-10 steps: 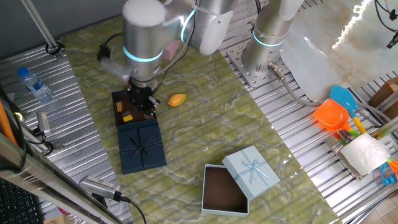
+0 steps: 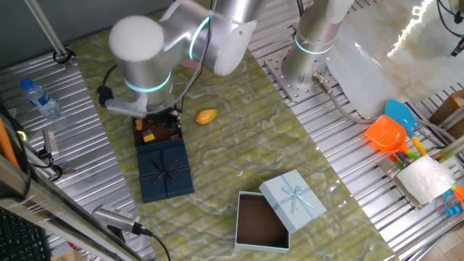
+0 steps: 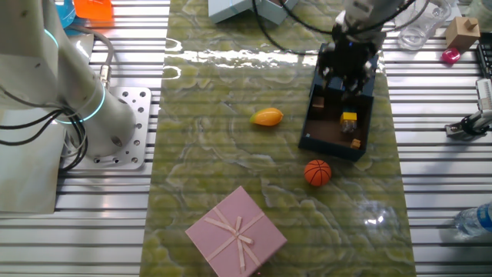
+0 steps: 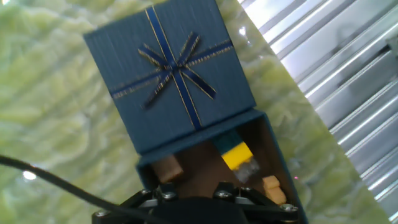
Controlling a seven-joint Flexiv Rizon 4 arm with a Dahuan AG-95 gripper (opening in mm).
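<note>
The dark blue gift box [image 4: 205,162] lies with its inside exposed, and its bowed lid [image 4: 171,71] sits against one side. Inside are a yellow-topped block [image 4: 237,155], a light wooden piece [image 4: 273,190] and a brown block [image 4: 166,168]. My gripper reaches in from the bottom of the wrist view, over the box. Exterior view 2 shows the gripper [image 3: 347,69] dark and blurred above the lid end of the box. How its fingers stand, and whether anything is between them, is unclear.
An orange-yellow fruit [image 3: 267,116] and a small basketball [image 3: 317,172] lie on the green mat beside the box. A closed pink box [image 3: 236,231] sits farther off. An open light blue box [image 2: 262,221] has its lid [image 2: 293,201] leaning on it. The mat's middle is mostly clear.
The arm has swung left in exterior view 1. My gripper was over the dark box's right part and now sits near its far edge. The boxes and fruit have not moved.
</note>
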